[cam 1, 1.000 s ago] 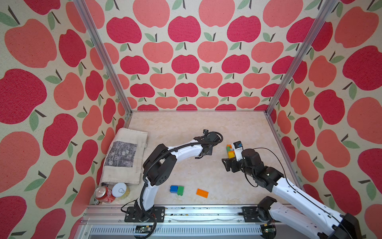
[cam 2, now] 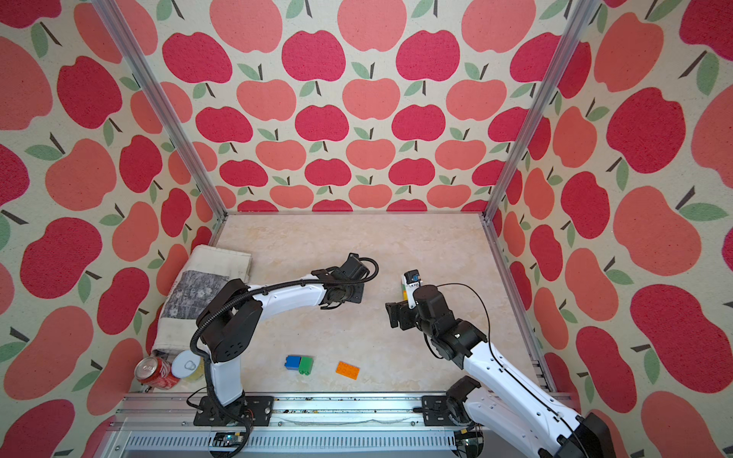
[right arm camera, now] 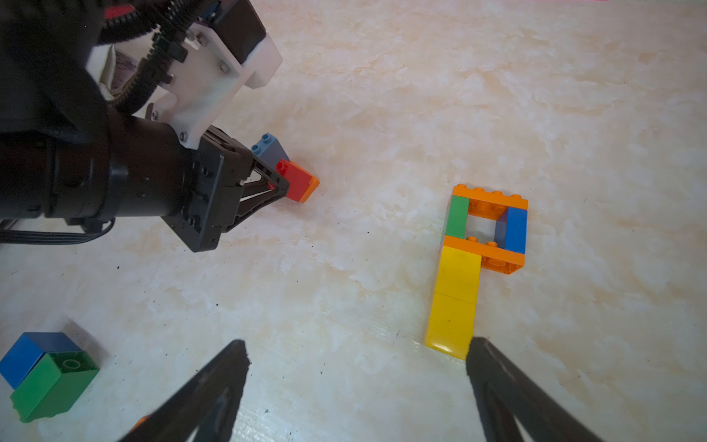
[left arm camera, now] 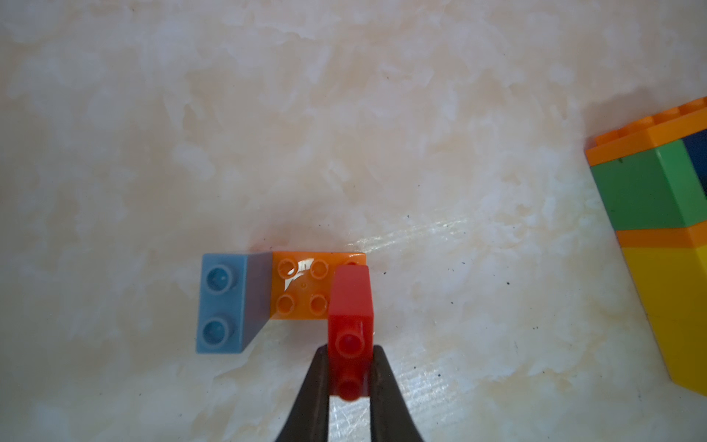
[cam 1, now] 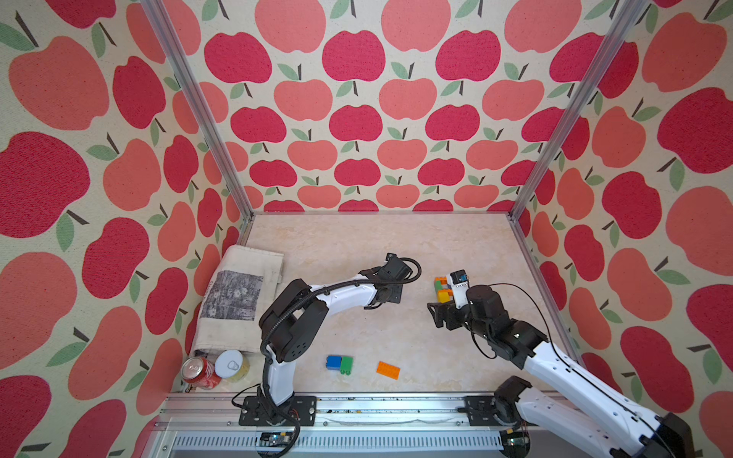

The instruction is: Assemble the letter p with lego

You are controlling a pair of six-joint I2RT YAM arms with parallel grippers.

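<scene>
In the left wrist view my left gripper is shut on a red brick (left arm camera: 350, 294). The brick overlaps the right end of an orange plate (left arm camera: 302, 283); whether it touches the studs I cannot tell. A light blue brick (left arm camera: 223, 302) stands at that plate's left end. My right gripper is open and empty, over bare table. Beyond it, in the right wrist view, lies a letter p shape: orange bars (right arm camera: 492, 196), a green brick (right arm camera: 456, 215), a blue brick (right arm camera: 516, 230) and two yellow bricks (right arm camera: 458, 274).
Near the front edge lie a joined blue (cam 1: 333, 362) and green brick (cam 1: 346, 365) and a loose orange brick (cam 1: 388, 369). Cloth (cam 1: 236, 294), a red can (cam 1: 200, 372) and a lidded jar (cam 1: 231, 365) occupy the left side. The back of the table is clear.
The right arm has barely moved.
</scene>
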